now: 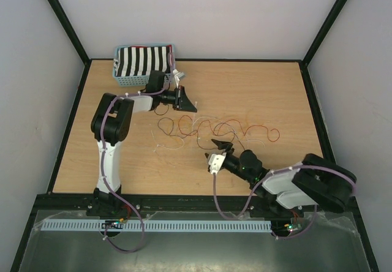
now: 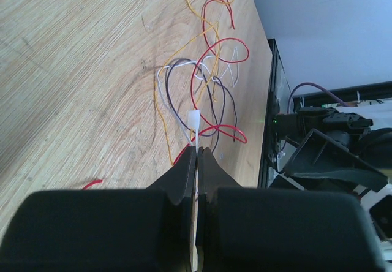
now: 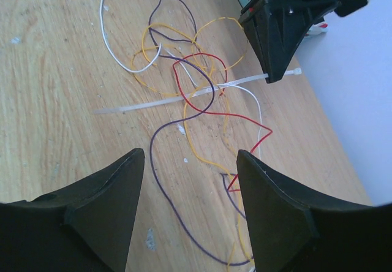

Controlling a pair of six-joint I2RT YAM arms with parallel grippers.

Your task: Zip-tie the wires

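Observation:
A tangle of red, yellow, white and dark wires (image 1: 214,128) lies mid-table. My left gripper (image 1: 193,108) is above its back left, shut on a white zip tie (image 2: 195,119), which sticks out beyond the fingertips (image 2: 197,152). In the right wrist view the tie (image 3: 141,105) stretches across the wires from my left gripper. My right gripper (image 1: 214,149) is at the front edge of the tangle, low over the table; its two fingers are apart, with wires visible between and beyond them (image 3: 187,168).
A blue basket (image 1: 122,80) with striped cloth stands at the back left. The right side and back of the wooden table (image 1: 263,88) are otherwise bare. A dark frame edges the table.

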